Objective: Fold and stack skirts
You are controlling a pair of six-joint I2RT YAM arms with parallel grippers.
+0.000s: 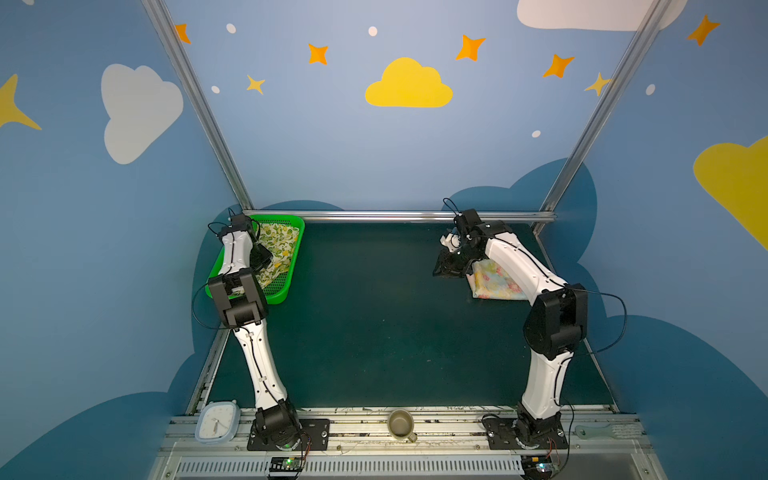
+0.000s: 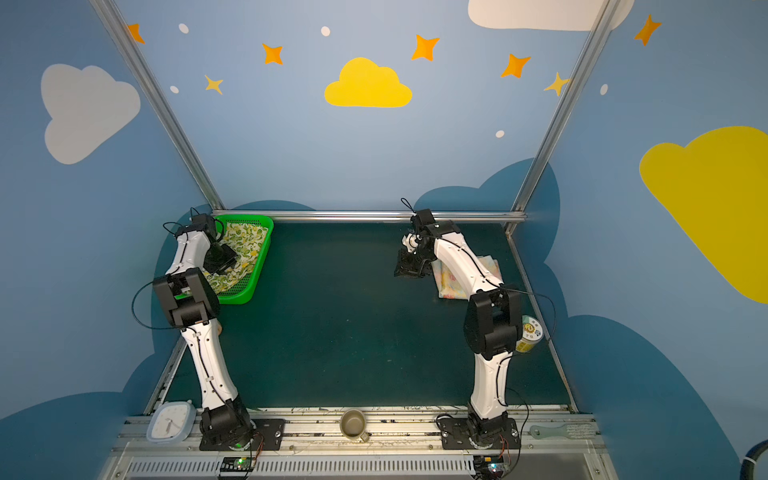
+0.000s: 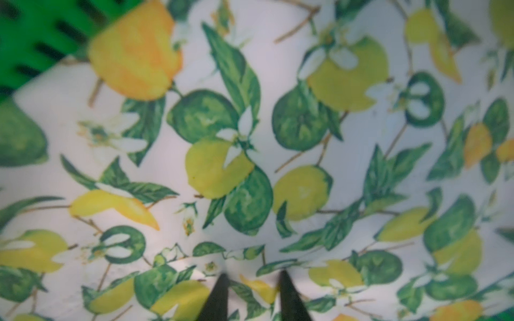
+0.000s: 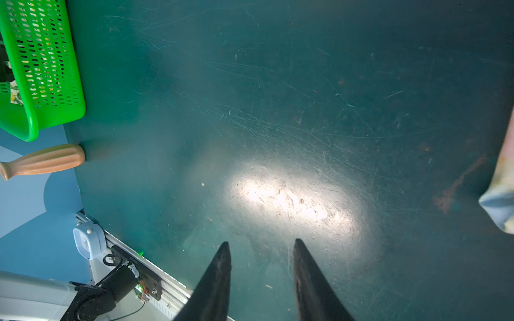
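Observation:
A lemon-print skirt [image 1: 277, 240] lies in the green basket [image 1: 288, 284] at back left. My left gripper [image 1: 260, 257] is down in the basket on that fabric; the left wrist view shows the print close up, with both fingertips [image 3: 219, 283] at the lower edge, apart, against the cloth; whether any cloth is between them is unclear. My right gripper is open over bare table, left of a folded pastel skirt [image 1: 500, 284] at back right, which the right arm partly covers.
The middle and front of the table are clear. A wooden-coloured vase stands beside the basket, a round tin [image 2: 528, 332] at the right edge. A cup [image 1: 400, 422] and a pale container [image 1: 216, 420] sit on the front rail.

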